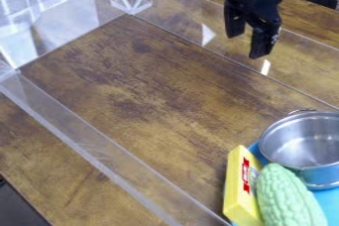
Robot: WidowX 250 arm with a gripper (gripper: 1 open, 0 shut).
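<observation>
My black gripper (247,34) hangs at the top right, over the far part of the wooden table (133,101). Its fingers point down and look parted, with nothing visible between them. At the lower right a steel pot (298,143), a yellow box with a red label (241,185) and a pale green corn-shaped or gourd-like vegetable (286,200) sit on a blue surface, well away from the gripper.
Clear plastic walls (93,156) border the wooden work area. The middle of the table is bare. A white, striped translucent area fills the top left, and a dark gap shows at the lower left.
</observation>
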